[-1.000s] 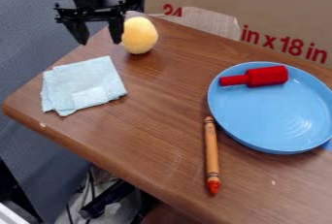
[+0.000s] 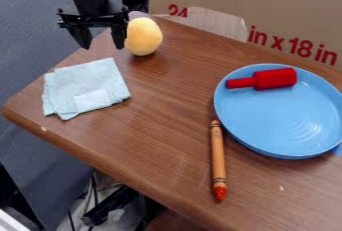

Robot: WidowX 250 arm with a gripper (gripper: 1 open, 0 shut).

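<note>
My black gripper (image 2: pixel 102 37) hangs at the top left, its two fingers apart and pointing down, just left of a yellow rounded object (image 2: pixel 144 36). Nothing shows between the fingers. A folded light-blue cloth (image 2: pixel 86 89) lies on the table below it. A blue plate (image 2: pixel 275 123) on the right holds a red cylindrical object with a handle (image 2: pixel 273 79). An orange crayon (image 2: pixel 218 160) lies left of the plate.
A cardboard box (image 2: pixel 247 10) stands along the back of the wooden table (image 2: pixel 154 145). The middle of the table is clear. The table's left edge runs below the gripper.
Over the last second the gripper came down slightly beside the yellow object. The objects on the table have not moved.
</note>
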